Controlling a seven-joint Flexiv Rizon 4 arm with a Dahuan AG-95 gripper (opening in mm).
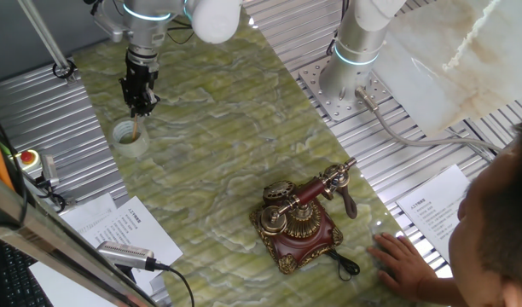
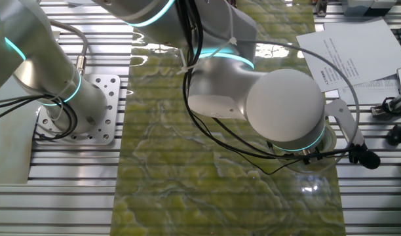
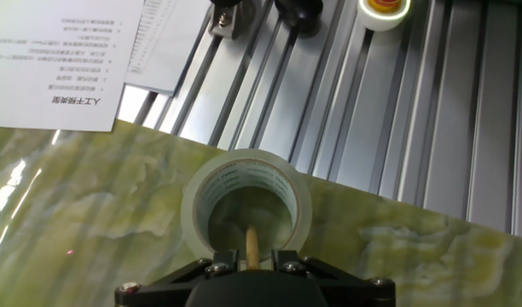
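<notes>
My gripper (image 1: 140, 111) points down just above a clear tape roll (image 1: 130, 141) lying flat near the left edge of the green marbled sheet. A thin wooden stick (image 3: 252, 247) runs from between the close-set fingers toward the roll's opening, and my gripper appears shut on it. From the wrist, the stick's far end shows inside the ring of the tape roll (image 3: 195, 205); whether it touches the sheet there, I cannot tell. In exterior view 2 the arm covers the gripper and most of the roll.
An ornate red and gold telephone (image 1: 299, 226) stands toward the front. A person's hand (image 1: 406, 260) rests at the sheet's right edge. Papers (image 1: 133, 234) and a red-buttoned box (image 1: 28, 159) lie to the left. The middle of the green sheet (image 1: 210, 136) is clear.
</notes>
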